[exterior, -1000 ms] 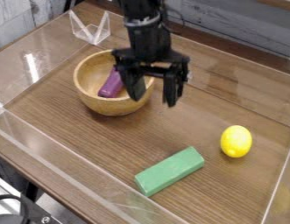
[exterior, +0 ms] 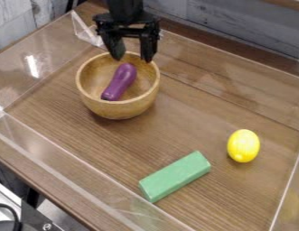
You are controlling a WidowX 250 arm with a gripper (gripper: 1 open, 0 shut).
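My black gripper [exterior: 127,47] hangs at the top, over the back of a wooden bowl [exterior: 119,107], with its fingers apart and open. A purple eggplant [exterior: 119,81] lies inside the bowl, in front of the gripper. A green block [exterior: 174,176] lies at the bottom centre. A yellow lemon-like object [exterior: 243,145] lies at the right.
The wooden table [exterior: 67,153] is clear on the left and in the middle right. A pale, clear object [exterior: 88,32] stands at the back left, beside the gripper. A cable lies at the lower left corner.
My gripper has moved back and to the left, away from the table's middle to the far side of the bowl. The objects on the table look unmoved.
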